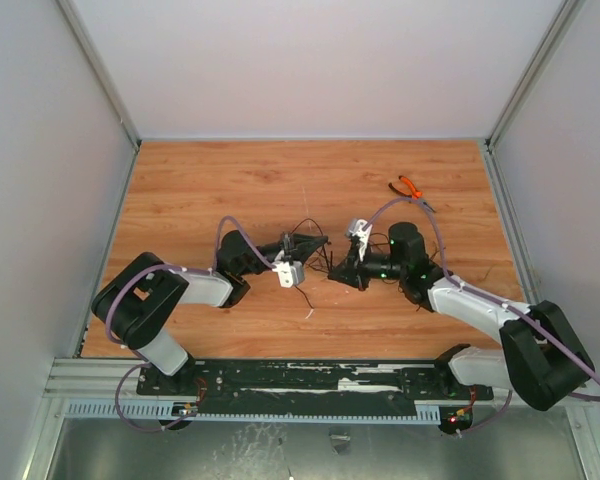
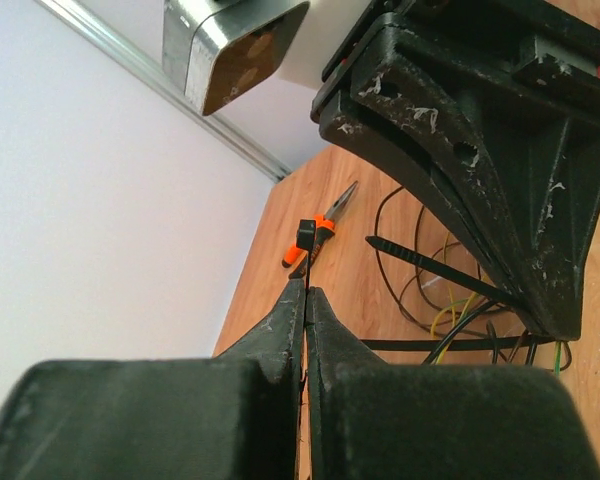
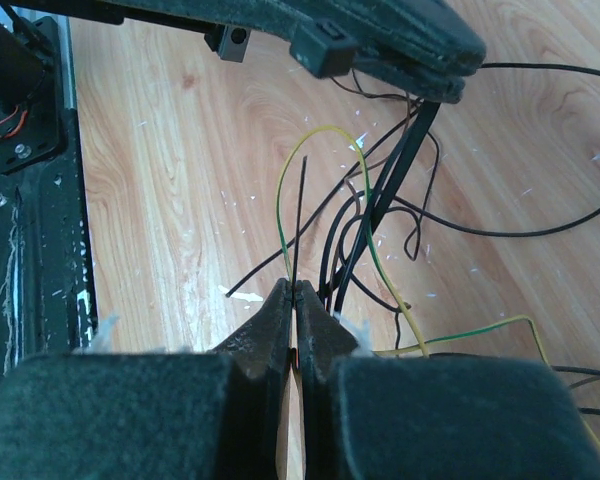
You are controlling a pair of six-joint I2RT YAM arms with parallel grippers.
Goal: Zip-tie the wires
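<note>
A thin black zip tie runs between my two grippers. In the left wrist view its head (image 2: 306,235) stands up from the tips of my left gripper, which is shut on it. My right gripper is shut on the strap, and the tapered tail (image 2: 410,257) sticks out from it. From the right wrist view, the tail (image 3: 300,205) rises out of the fingertips of my right gripper. Dark strap lengths slant down from my left gripper. Black wires and a yellow-green wire (image 3: 284,190) lie around and behind the right fingertips; whether the tie encircles them, I cannot tell.
Orange-handled pliers (image 1: 412,190) lie at the back right of the wooden table. Loose wires spread under and behind the right gripper. The back of the table is otherwise clear, and walls bound it at the sides.
</note>
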